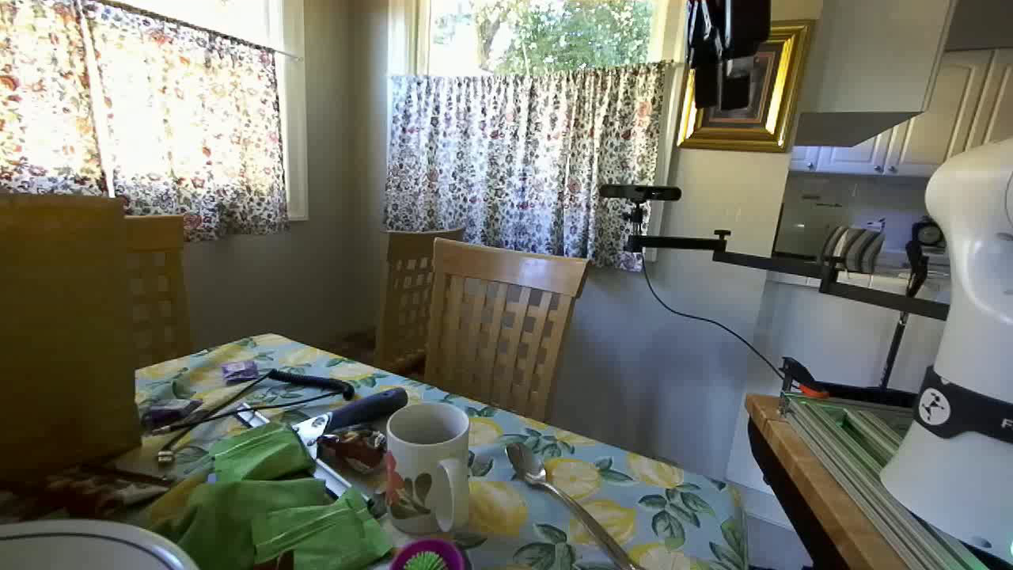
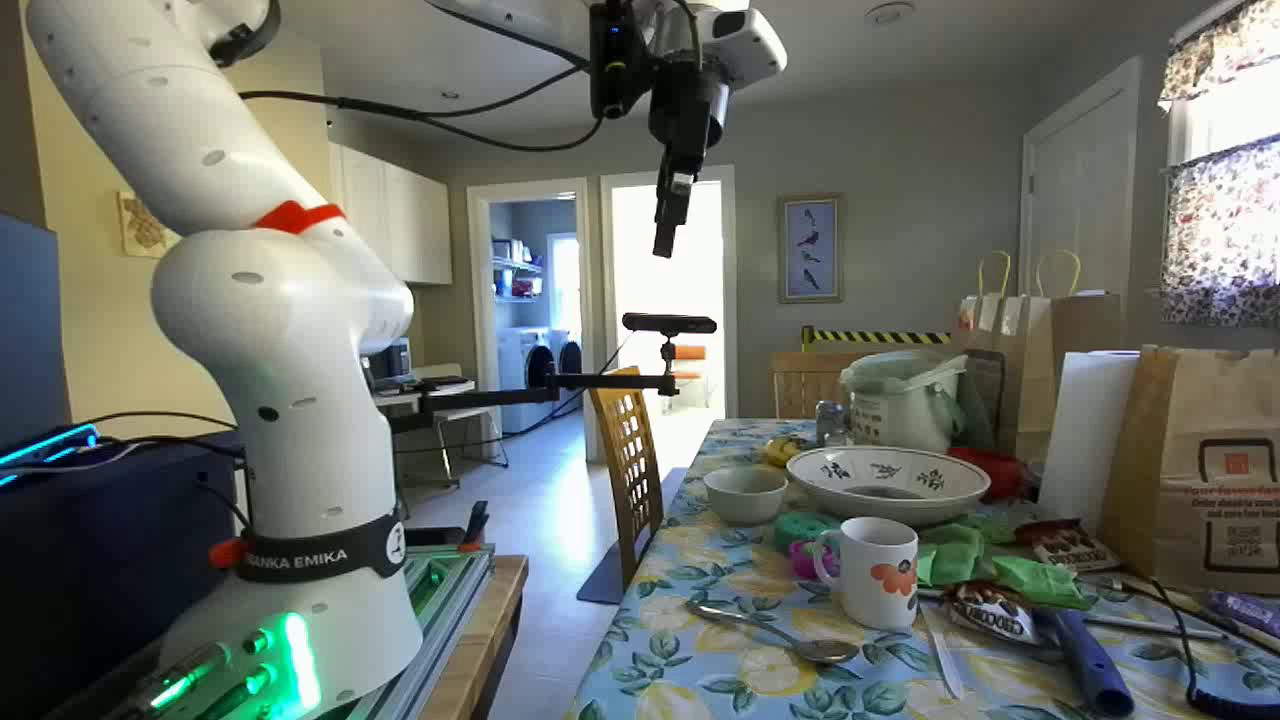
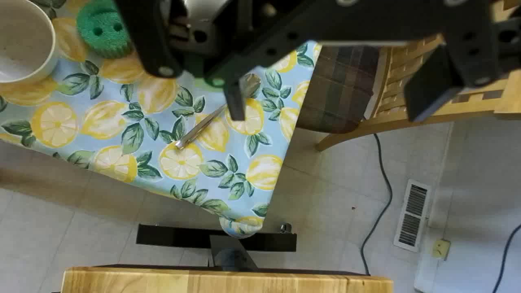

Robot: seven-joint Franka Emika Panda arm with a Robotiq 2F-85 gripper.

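Observation:
High above the floor and the near side of the table hangs my gripper, its fingers wide apart with nothing between them. In exterior view 2 its dark fingers (image 2: 672, 216) point down, well clear of everything on the table. A metal spoon (image 3: 207, 122) lies below on the lemon-print tablecloth, partly covered by one finger in the wrist view. Beside the spoon stands a white mug with a red flower (image 2: 878, 574), upright. A green round scrubber (image 3: 103, 29) and a white bowl (image 3: 24, 41) show at the wrist view's upper left.
A large patterned bowl (image 2: 888, 482), green wrappers (image 1: 285, 513), a blue-handled tool (image 2: 1089, 666) and paper bags (image 2: 1212, 468) crowd the table. A wooden chair (image 1: 503, 318) stands at its side. The tablecloth's corner (image 3: 215, 183) near the robot is bare.

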